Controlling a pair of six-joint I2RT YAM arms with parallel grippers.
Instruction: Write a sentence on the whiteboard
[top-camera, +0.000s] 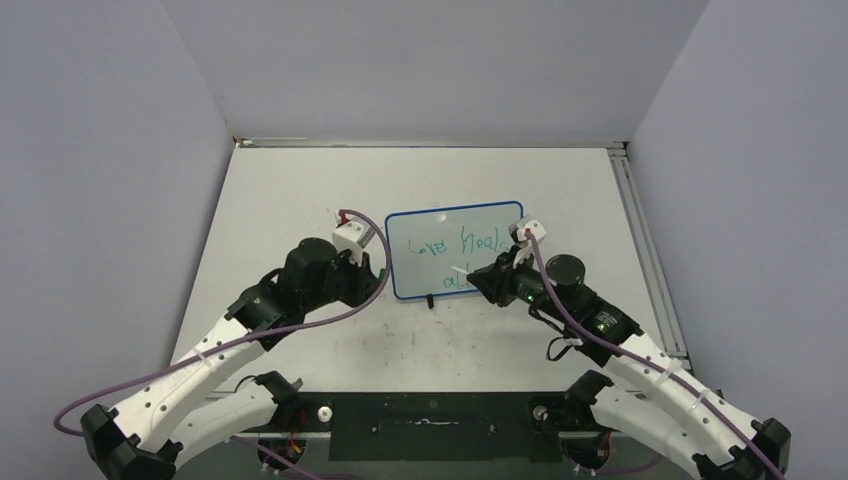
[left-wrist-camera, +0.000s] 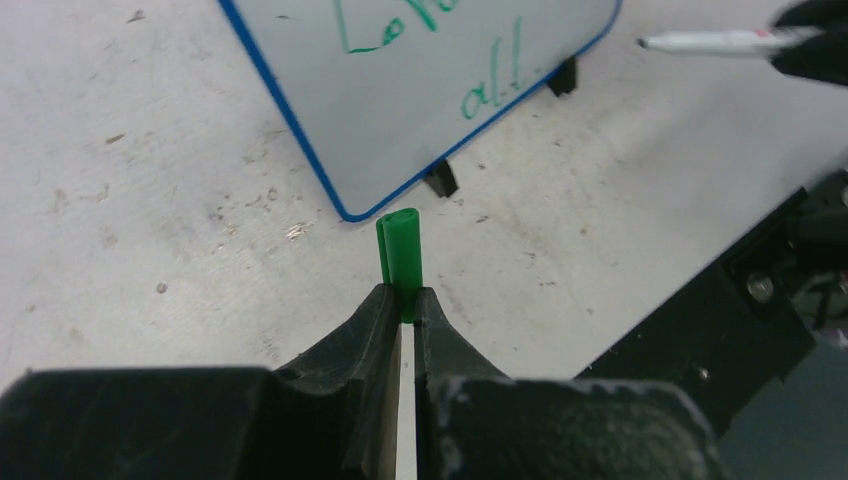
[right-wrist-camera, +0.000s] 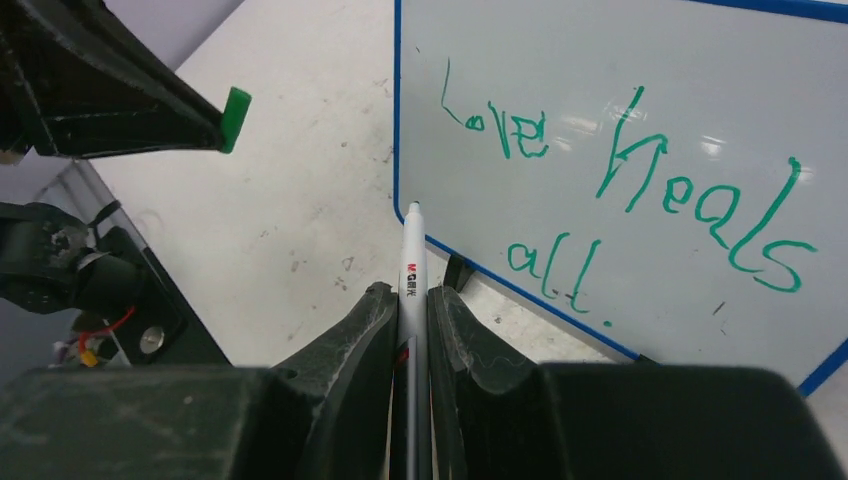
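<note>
The blue-rimmed whiteboard (top-camera: 430, 225) bears green writing that reads "Love heals all." in the right wrist view. In the left wrist view, the green cap (left-wrist-camera: 402, 250) is pinched by my left gripper, which is shut on it with the cap pointing away from the fingers. My right gripper is shut on a white marker (right-wrist-camera: 413, 260), its tip uncapped. From above, the marker (top-camera: 460, 270) points left, in front of the board's lower part, towards my left gripper (top-camera: 375, 285). Cap and marker tip are clearly apart.
Two black feet, one a clip (top-camera: 431, 301), support the board's lower edge. The white table (top-camera: 420, 350) is scuffed and otherwise bare around it. A dark panel (top-camera: 445, 425) runs along the front. Purple hoses trail along both arms.
</note>
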